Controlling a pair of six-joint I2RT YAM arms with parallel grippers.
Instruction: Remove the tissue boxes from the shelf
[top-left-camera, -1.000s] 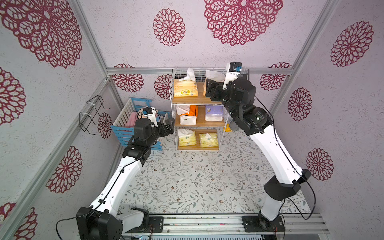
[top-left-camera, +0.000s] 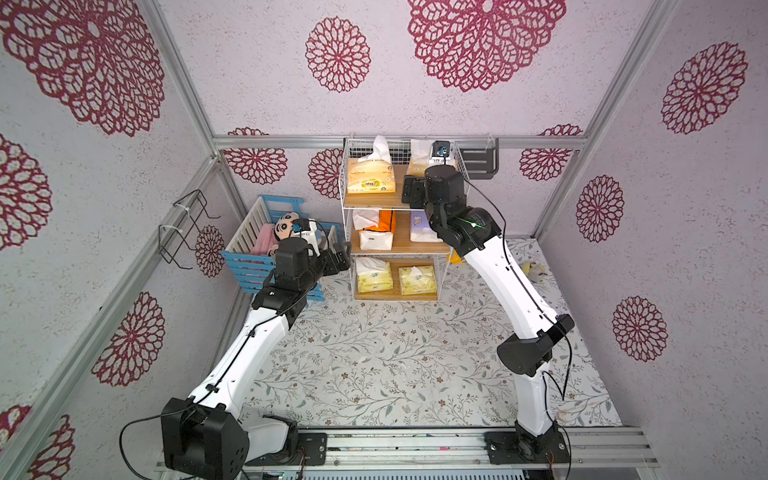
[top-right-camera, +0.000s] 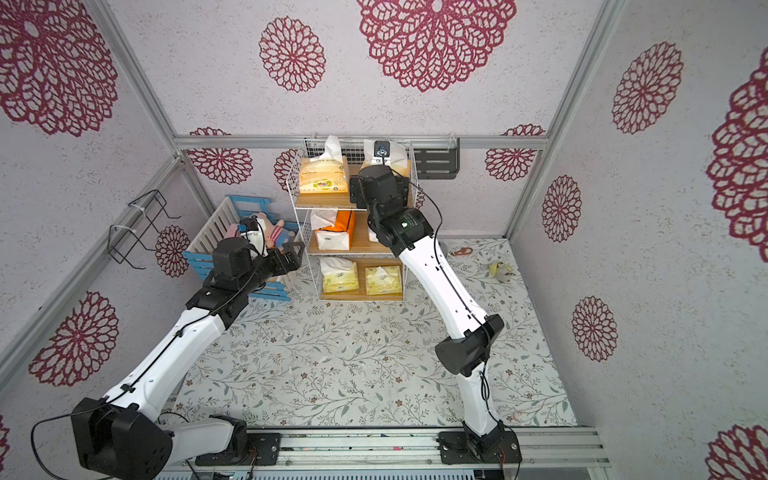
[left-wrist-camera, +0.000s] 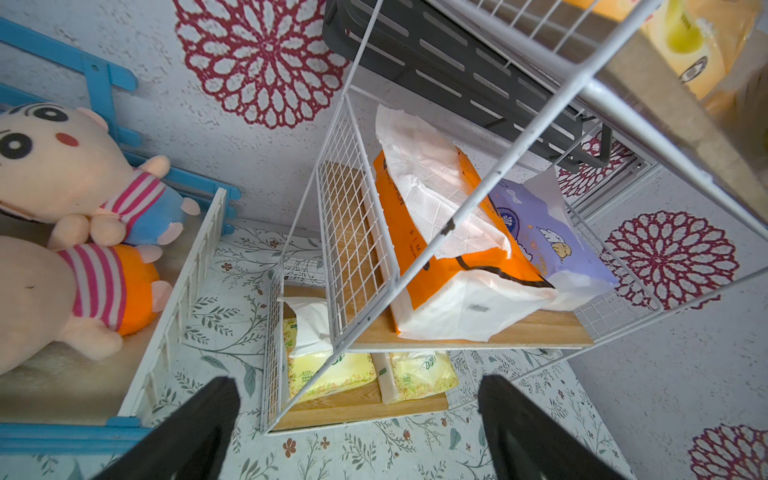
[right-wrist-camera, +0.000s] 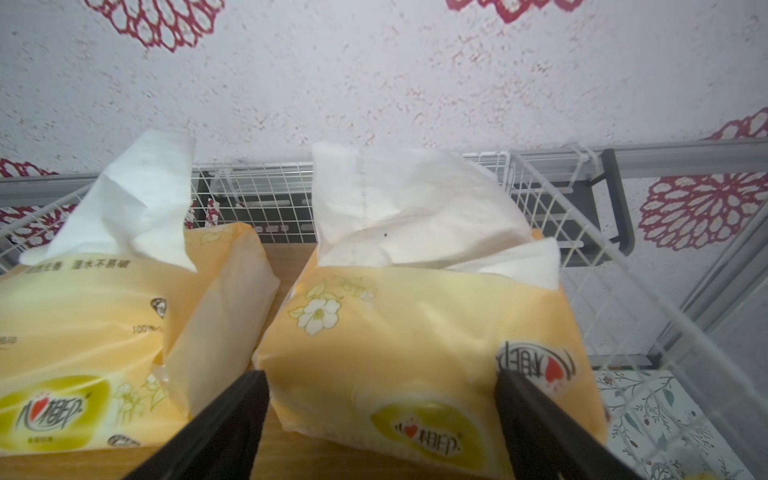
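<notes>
A three-tier wire shelf holds tissue packs. My right gripper stands open at the top tier, facing the right yellow pack (right-wrist-camera: 416, 344), its fingers just before that pack; the left yellow pack (top-left-camera: 369, 174) sits beside it. The middle tier has an orange-white pack (left-wrist-camera: 472, 288) and a purple pack (left-wrist-camera: 544, 240); the bottom tier has two light-yellow packs (top-left-camera: 373, 278) (top-left-camera: 417, 281). My left gripper hangs open at the shelf's lower left side, nothing between its fingers.
A blue-and-white crate (top-left-camera: 249, 267) with plush dolls (left-wrist-camera: 120, 192) stands left of the shelf. A wire rack (top-left-camera: 184, 228) hangs on the left wall. The floor in front of the shelf is clear.
The right arm has swung leftward, bringing its gripper down and squarely before the top tier's right pack. The left arm has shifted very slightly.
</notes>
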